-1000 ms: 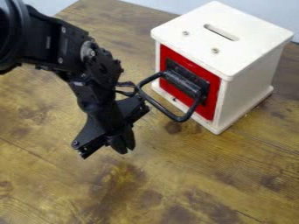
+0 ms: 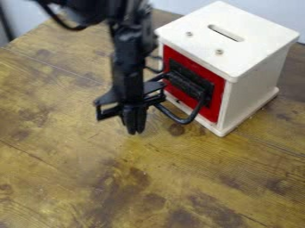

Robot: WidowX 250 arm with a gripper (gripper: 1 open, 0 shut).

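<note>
A white wooden box (image 2: 248, 71) with a slot and two screws on top stands at the upper right, its left face carrying a red panel (image 2: 210, 111) with a black latch plate and a black bar handle sticking out toward the front. My black gripper (image 2: 134, 121) hangs just left of the handle, pointing down above the tabletop, its fingertips close together and shut, with nothing visible between them. The arm is blurred.
The brown wood table (image 2: 84, 178) is clear to the left and in front of the box. A pale wall or surface lies behind the table's far edge.
The gripper has moved up and right from its position a second ago, closer to the handle, and now stands more upright. The box looks unmoved.
</note>
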